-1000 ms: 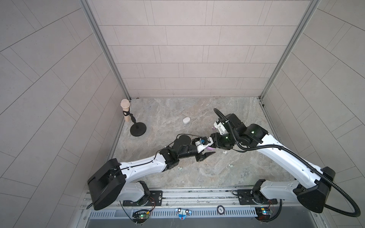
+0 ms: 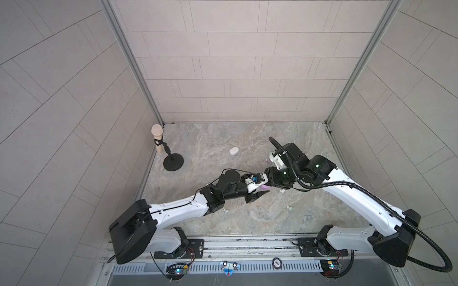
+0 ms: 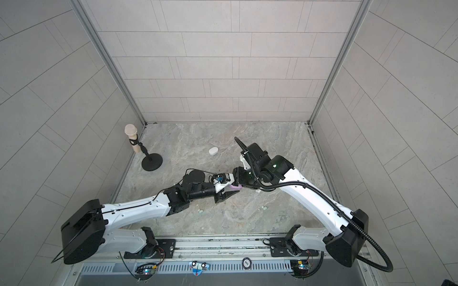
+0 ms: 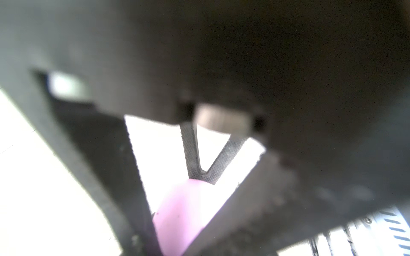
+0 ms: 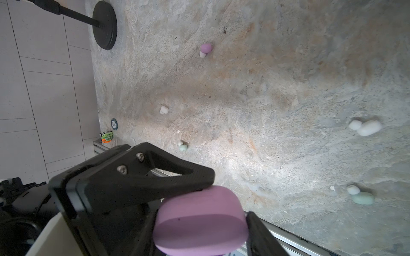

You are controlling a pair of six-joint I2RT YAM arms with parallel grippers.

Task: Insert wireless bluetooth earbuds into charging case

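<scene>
The pink-purple charging case (image 5: 200, 219) is held in my right gripper, shut on it; its lid looks closed from this side. My left gripper (image 2: 265, 186) meets the case from the left. In the left wrist view its dark fingers (image 4: 102, 170) stand apart, with the pink case (image 4: 183, 217) between their tips; glare hides whether both touch it. A purple earbud with a white tip (image 5: 205, 48) lies on the table. Other earbuds lie loose there: a small white one (image 5: 164, 110), a small green one (image 5: 183, 147), a larger-looking white one (image 5: 369, 127) and a green one (image 5: 363, 198).
A white case (image 2: 233, 150) rests at the back middle of the table. The black round stand (image 2: 173, 162) is at the back left. Both arms meet over the middle, and the front of the table (image 2: 257, 219) is mostly bare.
Over the last second the left gripper has shifted very slightly, its fingers coming a little closer around the case. The right arm looks still.
</scene>
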